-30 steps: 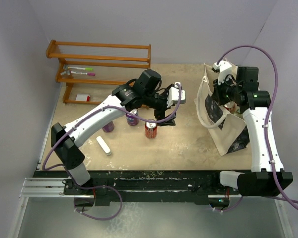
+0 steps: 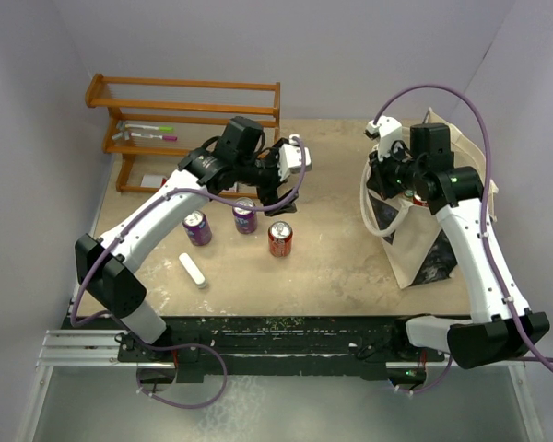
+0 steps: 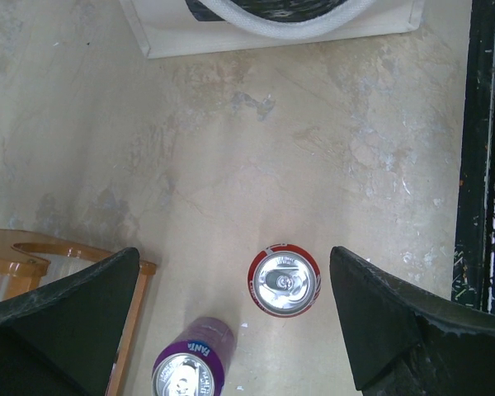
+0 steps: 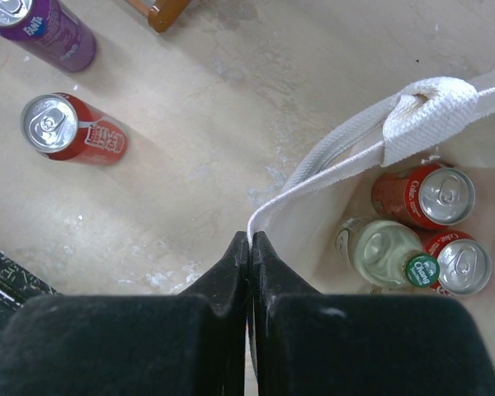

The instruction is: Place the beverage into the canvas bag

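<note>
The cream canvas bag (image 2: 410,262) stands at the right of the table. My right gripper is shut on its rim (image 4: 272,198), and the bag mouth gapes beside it. Inside lie two red cola cans (image 4: 447,196) and a clear bottle with a green cap (image 4: 421,270). On the table, a red cola can (image 2: 280,239) stands upright, with two purple cans (image 2: 245,216) to its left and behind. My left gripper hovers open above the table, its fingers wide apart; the red can (image 3: 285,280) and a purple can (image 3: 187,367) show below, between them.
A wooden rack (image 2: 186,108) with pens spans the back left. A white stick-like object (image 2: 193,271) lies at the front left. Bare tabletop (image 2: 336,267) separates the red can from the bag.
My left gripper has shifted left, away from the bag. My right gripper has moved left too, drawing the bag's rim with it. The red can on the table stays where it was.
</note>
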